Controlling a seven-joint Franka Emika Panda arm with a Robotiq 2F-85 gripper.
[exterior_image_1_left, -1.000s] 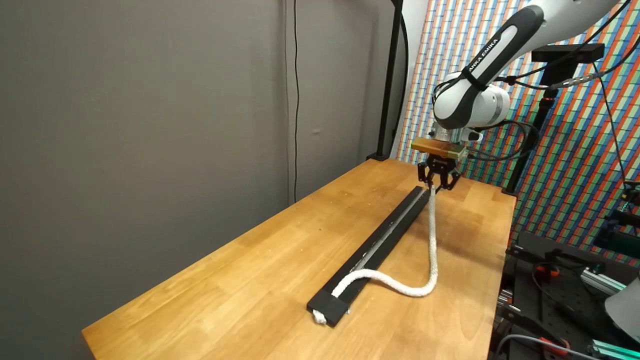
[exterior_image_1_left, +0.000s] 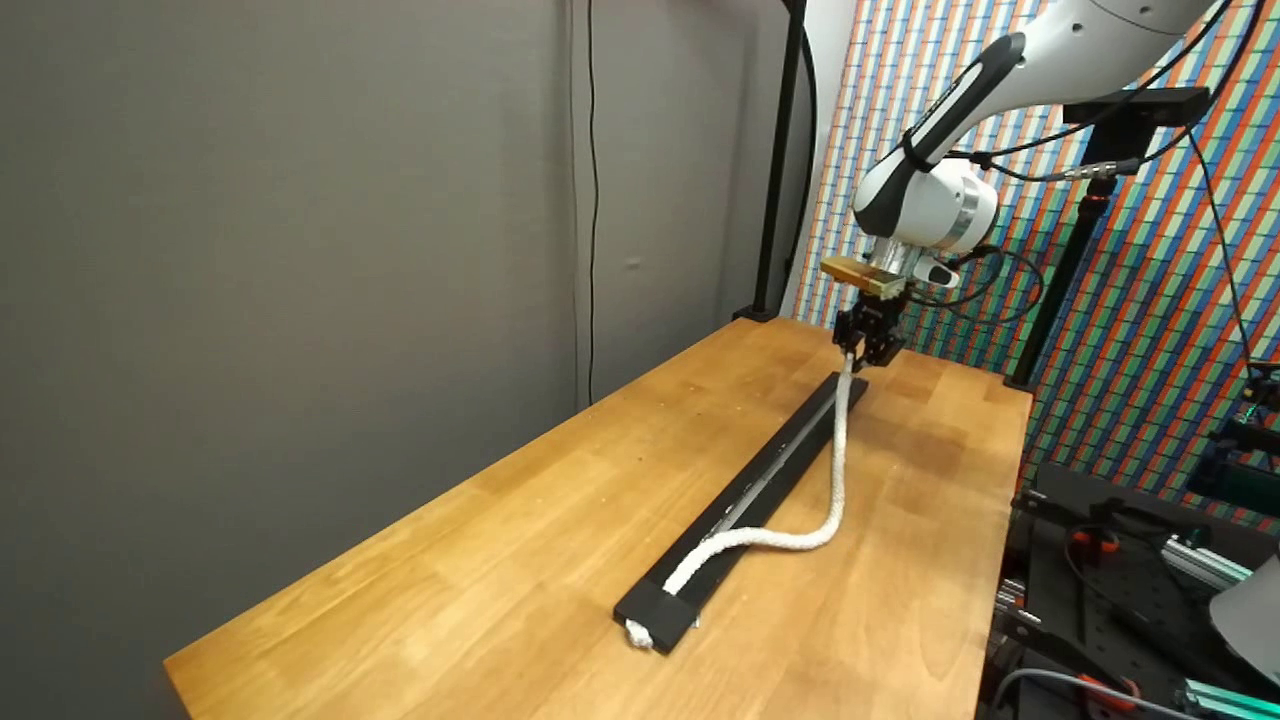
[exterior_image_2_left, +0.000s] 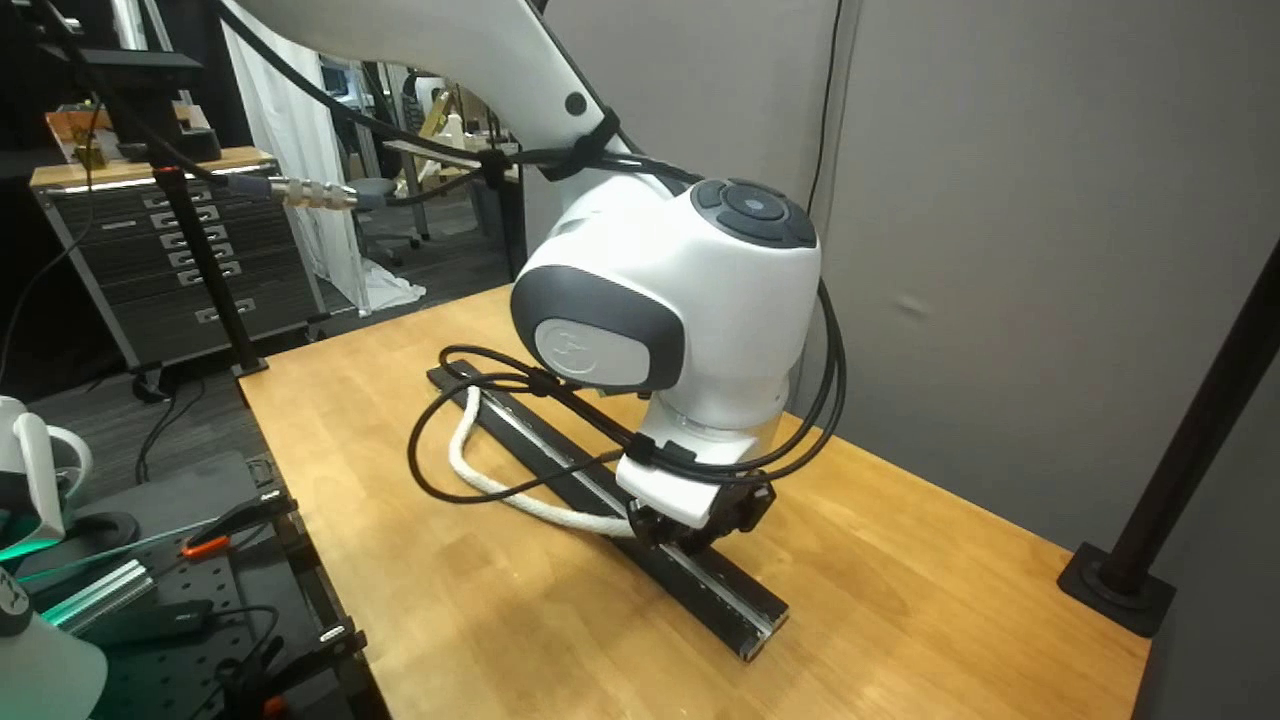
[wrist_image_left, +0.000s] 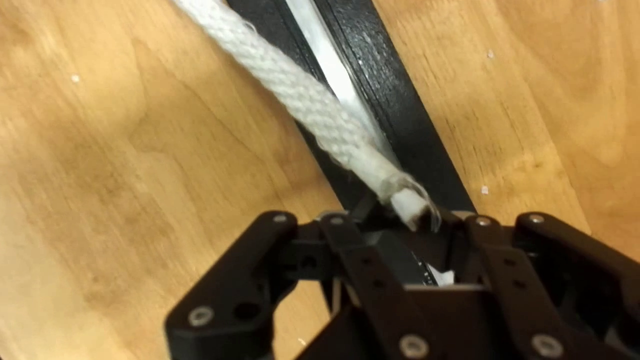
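Observation:
A white braided rope (exterior_image_1_left: 839, 456) runs from the near end of a long black channel (exterior_image_1_left: 780, 456), bows out onto the bare table on the channel's right, and rises to my gripper (exterior_image_1_left: 866, 355). In the wrist view the rope's cut end (wrist_image_left: 409, 204) pokes up between the fingertips, so my gripper is shut on the rope close to that end. Below it lies the channel (wrist_image_left: 420, 132) with a pale strip down its middle. From the other side, my gripper (exterior_image_2_left: 702, 524) hangs over the channel (exterior_image_2_left: 732, 594), its fingers largely hidden by the wrist.
The wooden table (exterior_image_1_left: 504, 564) is otherwise clear on both sides of the channel. A black post (exterior_image_2_left: 1152, 432) stands at one table edge and a cart with tools (exterior_image_2_left: 180, 600) beside another. Cables (exterior_image_2_left: 528, 492) loop around the wrist.
In exterior view 1, my gripper has shifted slightly left and turned, carrying the rope end over the channel. The rope's bow has drawn in closer to the channel.

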